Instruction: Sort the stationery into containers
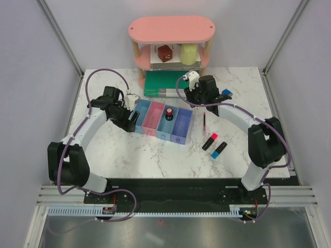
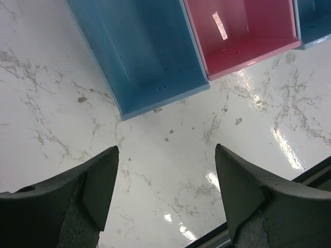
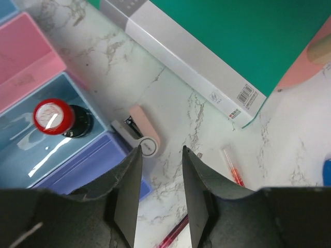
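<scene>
A pink stapler [image 3: 147,129] lies on the table against or very near the far end of the purple bin [image 3: 95,163]. Just on the near side of it in the right wrist view, my right gripper is parted, its fingers empty. A black bottle with a red cap [image 1: 169,114] stands in the blue bin [image 1: 165,127], beside the pink bin [image 1: 153,114]. My left gripper hangs wide open and empty over bare table by the leftmost blue bin [image 2: 155,49]. Two black markers, one pink-ended [image 1: 209,141], one blue-ended [image 1: 219,150], lie at right.
A green clip file [image 3: 191,51] lies behind the bins, under a pink shelf [image 1: 171,30]. A blue object [image 1: 226,92], a red-tipped white pen [image 3: 232,165] and a dark red pen [image 3: 176,231] are to the right. The front table is clear.
</scene>
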